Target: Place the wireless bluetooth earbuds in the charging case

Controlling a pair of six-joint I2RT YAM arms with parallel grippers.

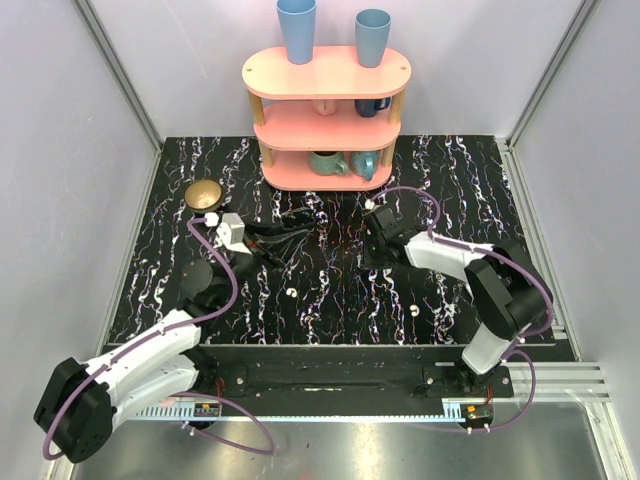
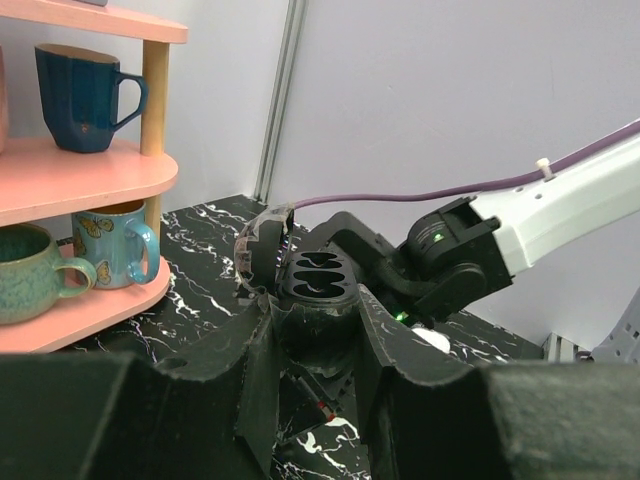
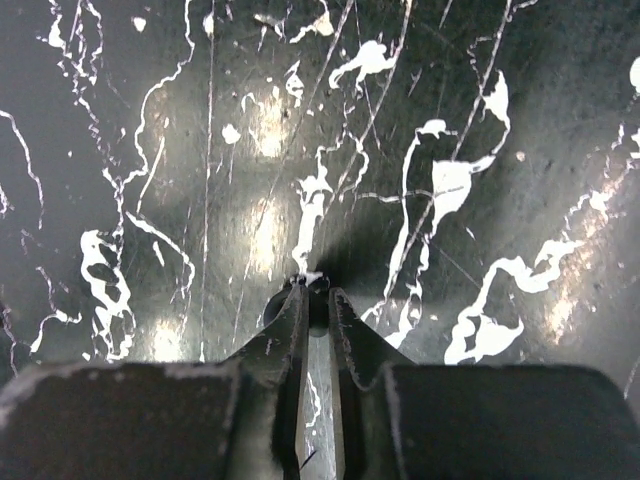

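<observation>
The black charging case stands lid-up in the left wrist view, its two earbud hollows facing me. My left gripper is shut on its lower part, holding it above the table. In the top view, the left gripper is left of the right one. Low over the black marbled table, my right gripper has its fingertips close together. A small dark rounded piece, probably an earbud, shows at and beside those tips. Whether the fingers grip it is hidden by the dark surface.
A pink shelf with mugs and cups stands at the back. A gold bowl sits at the back left of the table. The table's right side is clear behind the right arm.
</observation>
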